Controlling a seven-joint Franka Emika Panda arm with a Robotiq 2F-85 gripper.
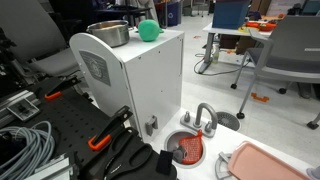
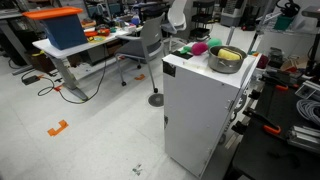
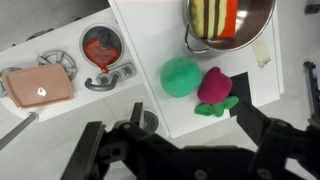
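Observation:
In the wrist view my gripper stands open above a white cabinet top, its dark fingers wide apart with nothing between them. A metal pot holds a yellow and dark striped piece and an orange-red piece. Beside the pot lie a round green item and a magenta item with green leaves. Exterior view 1 shows the pot and the green item on the cabinet. In exterior view 2, yellow shows inside the pot.
A small sink with a faucet and a red utensil sits below the cabinet. To its right is a pinkish tray. Coiled cable lies on the dark table. Chairs and a blue bin stand farther back.

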